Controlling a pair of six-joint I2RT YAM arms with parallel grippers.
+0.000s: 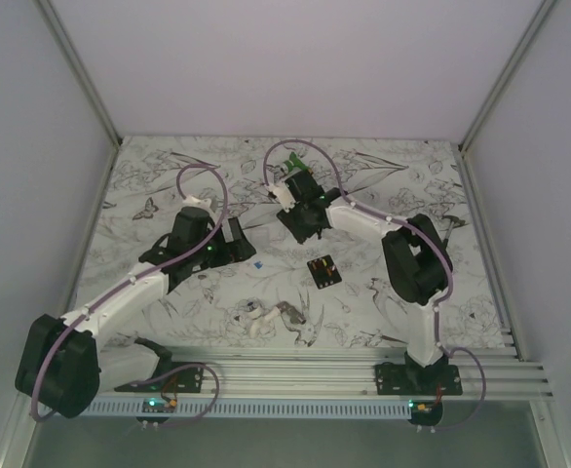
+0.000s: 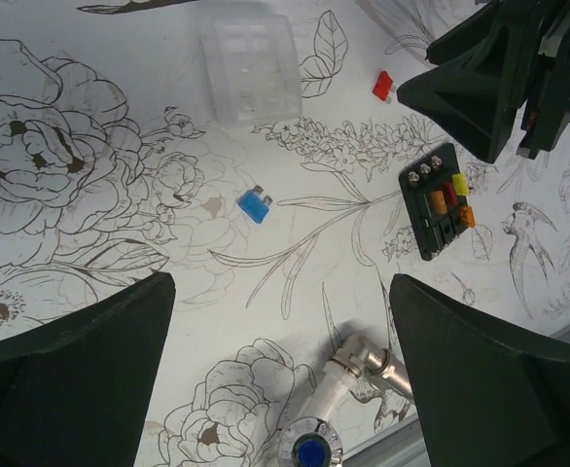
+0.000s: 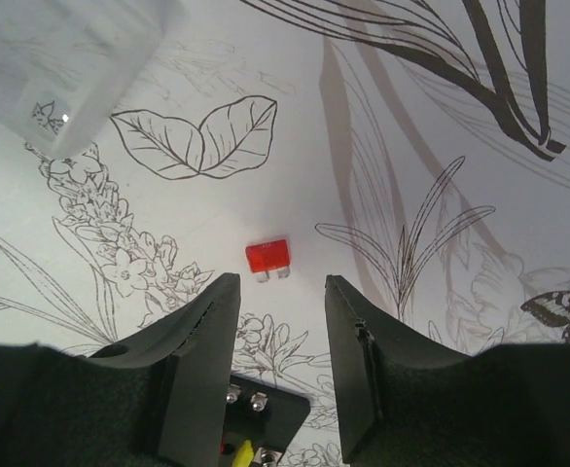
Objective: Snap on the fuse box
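Note:
A black fuse box with coloured fuses lies on the table, also in the left wrist view and partly in the right wrist view. A small red fuse lies loose below my right gripper, whose fingers stand apart with nothing seen between them. A blue fuse lies in front of my left gripper, which is open and empty. A clear plastic box sits behind the blue fuse.
A metal fitting lies at the front middle, a green object at the back, and a hammer at the right. The table's left part is mostly clear.

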